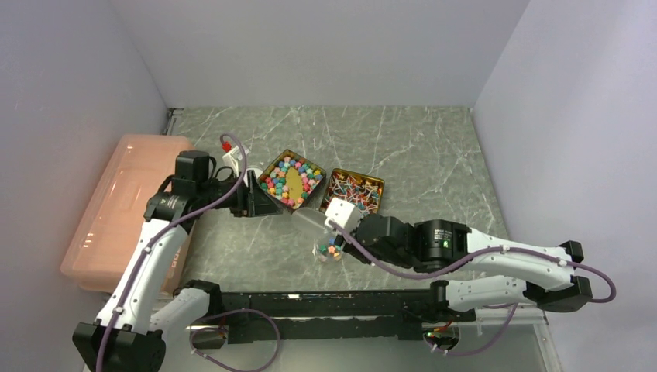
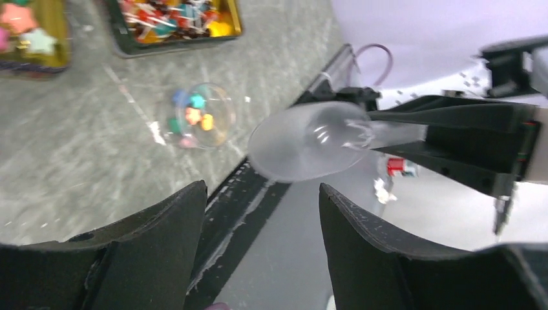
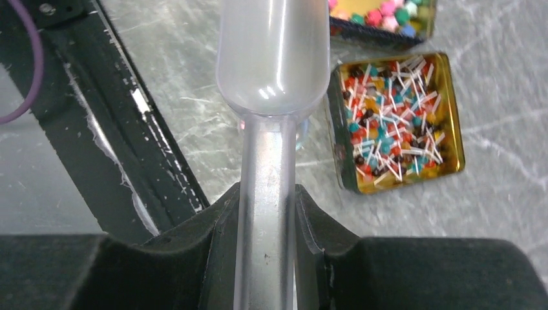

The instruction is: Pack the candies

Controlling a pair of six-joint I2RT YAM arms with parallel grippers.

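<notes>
In the right wrist view my right gripper is shut on the handle of a clear scoop [image 3: 273,64]. The scoop's bowl looks empty and points away from the fingers. My left gripper is open, its fingers apart with nothing between them; the scoop is beyond their tips. A small clear cup [image 2: 223,116] stands on the table and has several star candies [image 2: 193,116] in it. From above, these candies [image 1: 331,249] show beside the right gripper. One tray [image 1: 269,169] holds star candies, with a bare patch in its middle. A second tray [image 3: 460,152] holds stick-like candies.
A large pinkish-orange bin [image 1: 124,201] stands along the left wall. Grey marbled table [image 1: 426,163] is free at the back and right. A dark rail [image 1: 325,303] runs along the front edge.
</notes>
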